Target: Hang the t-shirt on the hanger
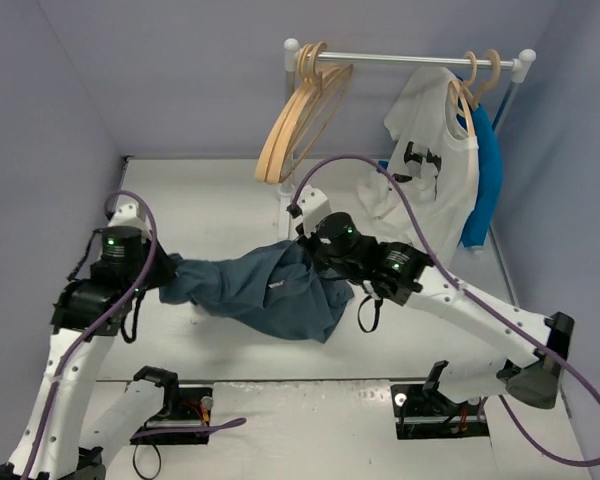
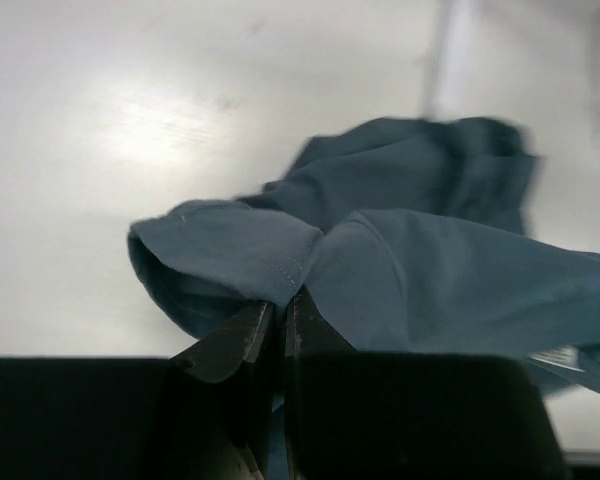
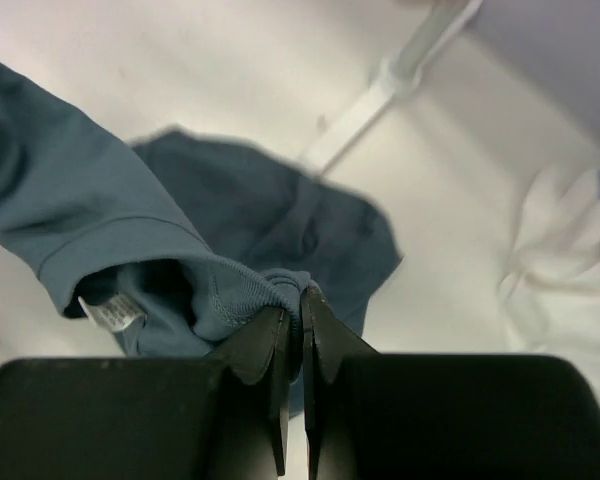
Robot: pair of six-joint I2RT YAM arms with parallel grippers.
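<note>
The dark teal t-shirt (image 1: 250, 290) is stretched between my two grippers above the white table, its lower part hanging down. At its left end my left gripper (image 1: 168, 268) is shut on the cloth; in the left wrist view a fold of shirt (image 2: 230, 245) rises from between the closed fingertips. My right gripper (image 1: 305, 240) pinches the other end, and the right wrist view shows the bunched edge (image 3: 292, 285) between its fingers. A pale label (image 3: 115, 312) shows inside the collar opening. Several empty wooden hangers (image 1: 298, 115) hang on the rack's left end.
Across the back runs a white rack rail (image 1: 410, 61). A white shirt (image 1: 435, 165) and a blue garment (image 1: 488, 180) hang at its right end, near my right arm. Bare table (image 1: 205, 190) lies behind the shirt.
</note>
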